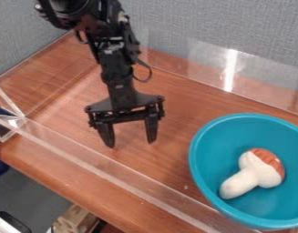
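Observation:
My black gripper point(129, 133) hangs pointing down over the wooden table point(138, 168), left of centre, its two fingers spread apart with nothing between them. At the right sits a turquoise bowl point(212, 177) holding a mushroom-shaped toy point(246, 177) with a white stem and an orange-and-white cap, lying on its side.
Clear plastic panels edge the table at the back and front left. A grey wall point(224, 36) stands behind. Beyond the near left edge, below, are some indistinct items. The middle of the table is bare.

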